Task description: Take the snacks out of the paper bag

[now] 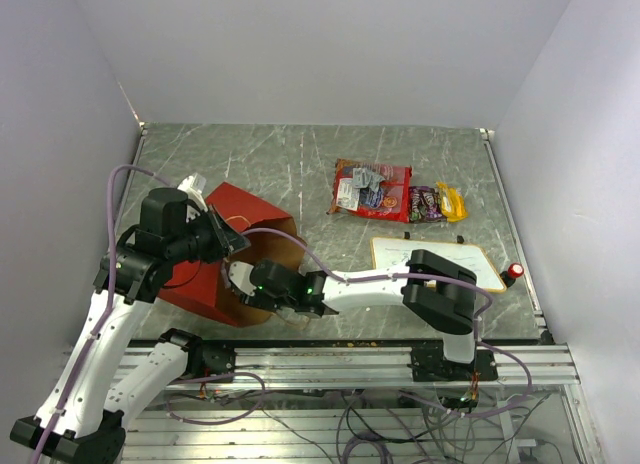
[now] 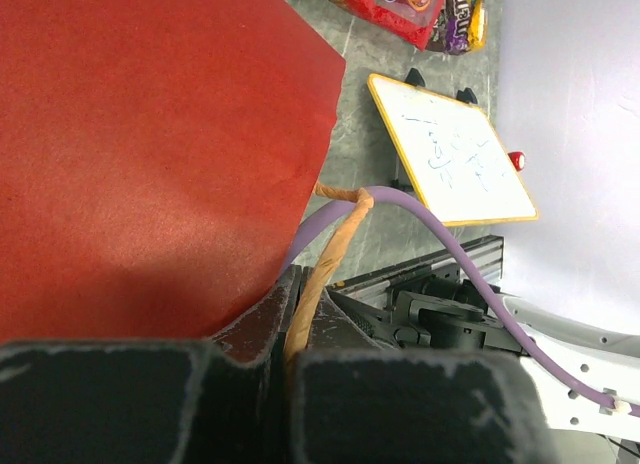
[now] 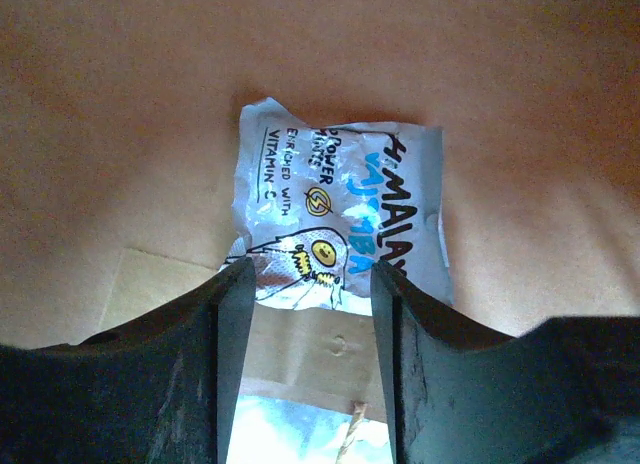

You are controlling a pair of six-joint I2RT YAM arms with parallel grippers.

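Note:
The red paper bag [image 1: 210, 284] lies on its side at the left of the table. My left gripper is shut on its twisted paper handle [image 2: 340, 239]. My right gripper is inside the bag with its fingers apart, at the lower edge of a silver Himalaya snack packet [image 3: 340, 199] lying on the brown inner paper. In the top view the bag hides this packet. A red snack bag [image 1: 365, 189], a purple packet [image 1: 424, 204] and a yellow packet [image 1: 450, 202] lie outside at the back right.
A whiteboard [image 1: 435, 259] lies on the right of the table, with a red-capped object [image 1: 513, 272] beside it. The back middle of the table [image 1: 280, 159] is clear. Purple cables arch over both arms.

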